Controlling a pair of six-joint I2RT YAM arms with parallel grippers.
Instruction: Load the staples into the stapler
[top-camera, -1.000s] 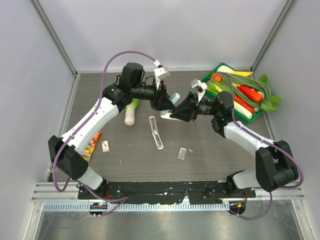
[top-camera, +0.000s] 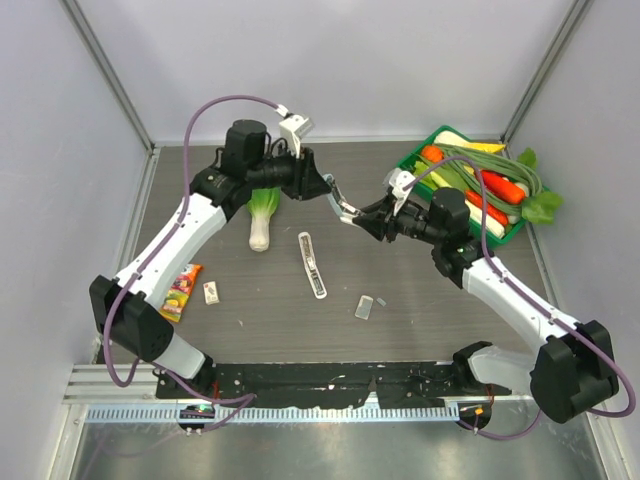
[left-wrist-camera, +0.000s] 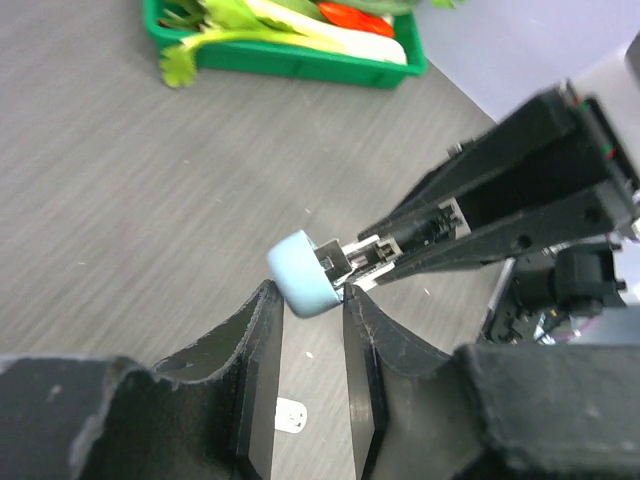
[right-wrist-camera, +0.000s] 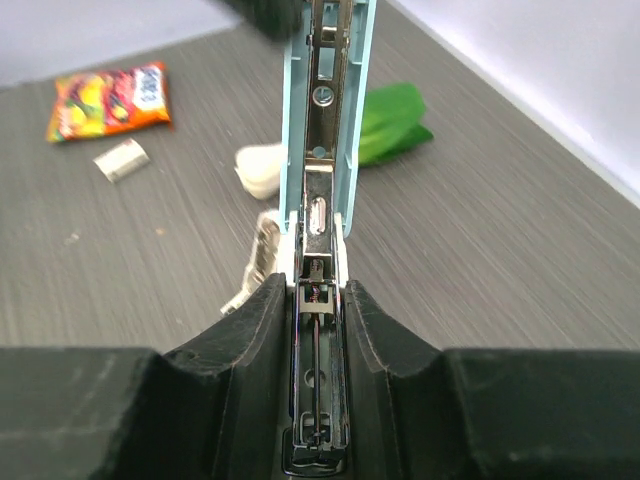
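Note:
The stapler (right-wrist-camera: 318, 200) is held by its base in my right gripper, whose fingers press on both sides of it. Its light blue upper part (top-camera: 335, 190) is swung open and tilts up toward the left arm, baring the metal channel. My left gripper stands part open; the blue end (left-wrist-camera: 302, 274) lies just beyond its fingertips, and whether they touch cannot be told. A small grey block (top-camera: 364, 307), perhaps staples, lies on the table with a tiny strip (top-camera: 380, 301) beside it.
A long white piece (top-camera: 312, 265) lies mid-table. At left are a small white box (top-camera: 211, 293), a snack bag (top-camera: 181, 292) and a leafy vegetable (top-camera: 261, 218). A green basket (top-camera: 407, 163) of vegetables stands at the back right. The front middle table is mostly clear.
The left gripper has moved leftward and toward the back. The stapler's upper part now leans up and left. The right gripper has shifted slightly, still holding the base.

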